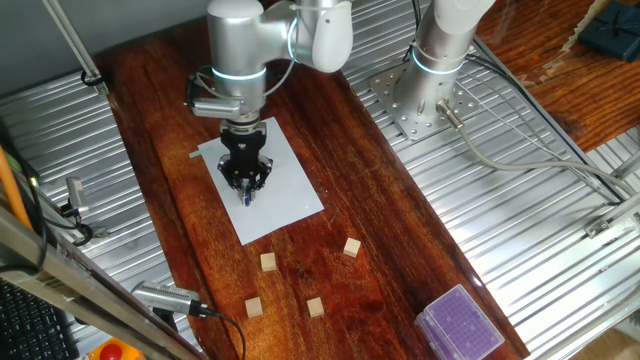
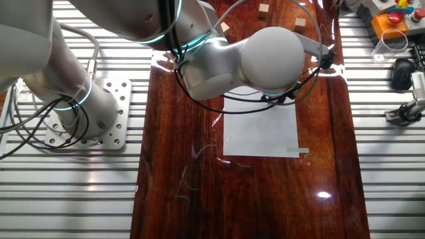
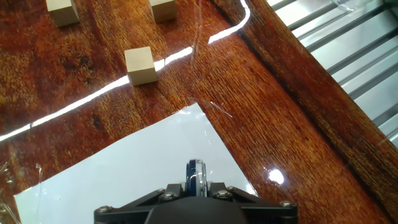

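Observation:
My gripper (image 1: 247,192) points down over a white sheet of paper (image 1: 290,190) on the dark wooden board. Its fingers are shut. At the tips in the wrist view a narrow dark blue and silver piece (image 3: 196,177) shows; whether it is held or is part of the fingers, I cannot tell. Several small wooden cubes lie apart on the bare wood beyond the sheet: one near its corner (image 1: 268,262), one to the right (image 1: 352,247), and others (image 1: 315,307) farther out. In exterior view 2 the arm hides my gripper.
A purple box (image 1: 461,323) stands at the board's lower right. Beside the board's lower left edge sits a silver camera (image 1: 167,297) with a black cable trailing onto the wood. The robot's base (image 1: 425,95) is mounted on the slatted metal table. Bare wood surrounds the cubes.

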